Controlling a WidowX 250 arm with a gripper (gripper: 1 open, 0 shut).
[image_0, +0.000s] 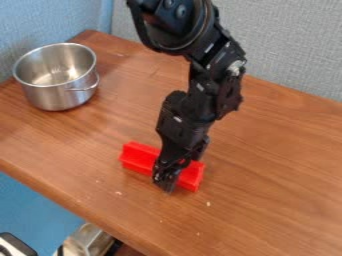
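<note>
A black robot arm reaches down from the top centre, with its gripper (171, 170) low over a red block (139, 157) lying lengthwise on the wooden table (267, 190). The fingertips are down at the block's middle to right part, overlapping it in view. Whether they are closed on it or only touching it is hard to tell, as the dark gripper hides part of the block.
A steel pot (56, 85) stands at the back left of the table, near the wall. The table is clear to the right and behind. The table's front left edge lies close to the block, with metal objects below it.
</note>
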